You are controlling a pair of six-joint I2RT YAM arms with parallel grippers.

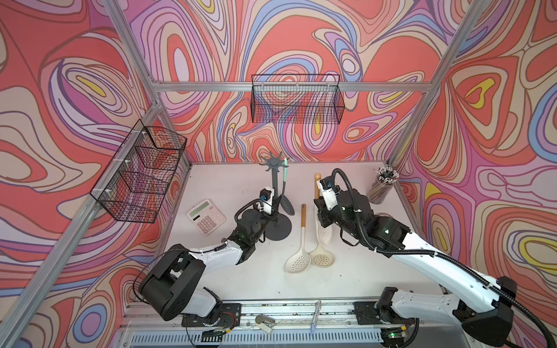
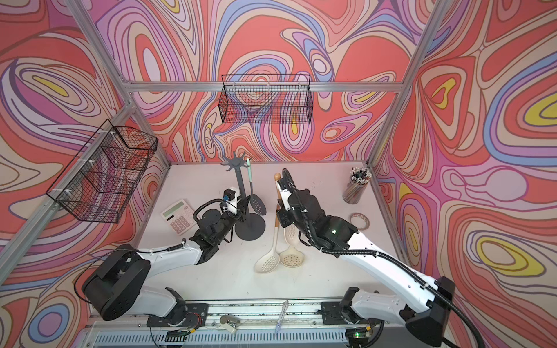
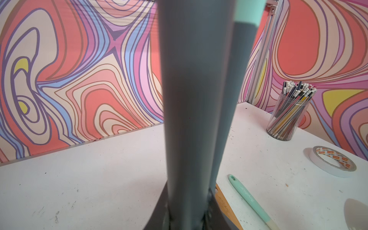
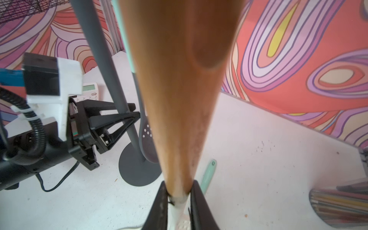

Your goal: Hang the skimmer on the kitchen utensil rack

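Note:
The dark grey utensil rack point(image 1: 275, 179) stands upright on its round base, its hooks spread at the top. My left gripper is shut around the rack's pole. From one hook hangs a grey slotted utensil with a mint handle point(image 1: 285, 174). A cream skimmer with a wooden handle point(image 4: 178, 126) is held upright in my right gripper, which is shut on that handle. In the top left view, its cream perforated head point(image 1: 324, 234) points down, over the table and partly in front of the mint-handled skimmer; the right arm hides part of the handle.
A cream skimmer with wooden handle point(image 1: 298, 262) and a mint-handled one point(image 1: 322, 258) lie on the table. Behind the right arm are a pencil cup point(image 1: 380, 188) and a tape roll point(image 2: 359, 221). A calculator point(image 1: 206, 217) lies left; wire baskets point(image 1: 297, 104) hang above.

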